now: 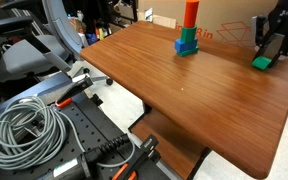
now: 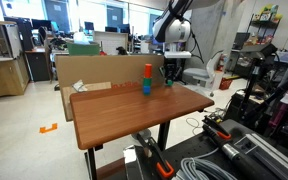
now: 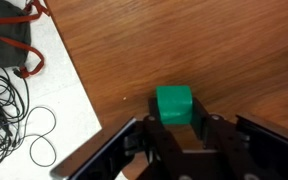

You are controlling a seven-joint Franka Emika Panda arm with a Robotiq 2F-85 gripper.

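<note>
My gripper is shut on a green block [image 3: 174,103], which shows between the fingertips in the wrist view. In exterior view 1 the green block [image 1: 261,63] is low over the right back part of the brown table [image 1: 174,85], at or just above its surface; contact cannot be made out. Farther left near the back edge stands an upright stack: a red block [image 1: 191,14] on top, a green one [image 1: 187,34] under it, then blue, and another green one [image 1: 186,47] at the bottom. My gripper is clear of this stack.
A cardboard panel [image 2: 104,70] rises behind the table. Bare tabletop lies in front of the stack and my gripper. Coiled grey cable [image 1: 26,135] lies off the table's near side. In the wrist view, cables [image 3: 2,105] and a dark bag [image 3: 9,45] lie beyond the table edge.
</note>
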